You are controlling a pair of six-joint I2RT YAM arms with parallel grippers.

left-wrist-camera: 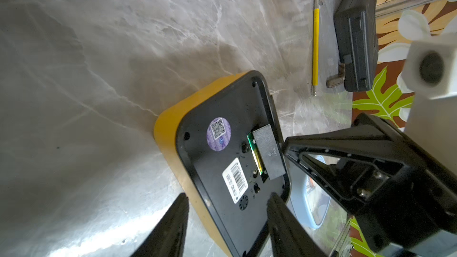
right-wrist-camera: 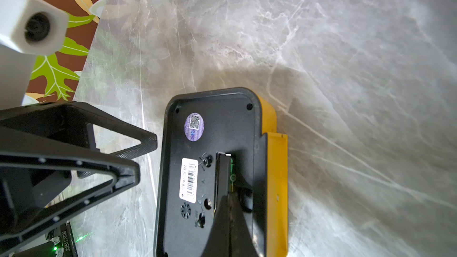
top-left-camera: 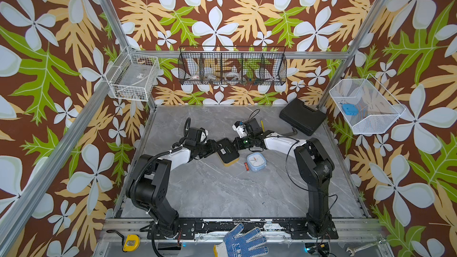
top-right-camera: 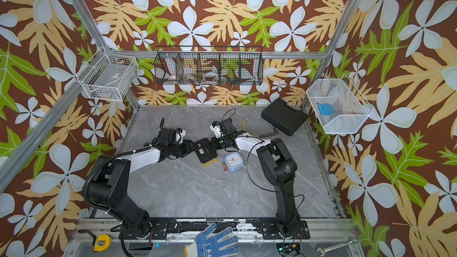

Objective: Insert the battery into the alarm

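Note:
The yellow alarm (left-wrist-camera: 204, 161) lies with its black back up in mid-table, a grey battery (left-wrist-camera: 269, 151) cover open at its slot, a green and gold battery showing beside it. My left gripper stands open over the alarm's near end, nothing held. My right gripper is shut at the battery slot; nothing shows between its fingers, and their tips partly hide the slot in the right wrist view. Whether the battery is fully seated I cannot tell.
A blue lidded box (top-left-camera: 257, 160) and a small red item (top-left-camera: 247, 166) lie right of the alarm. A black case (top-left-camera: 302, 115), yellow stick (left-wrist-camera: 315, 42) and metal tool lie at the back right. The table's left side and front are clear.

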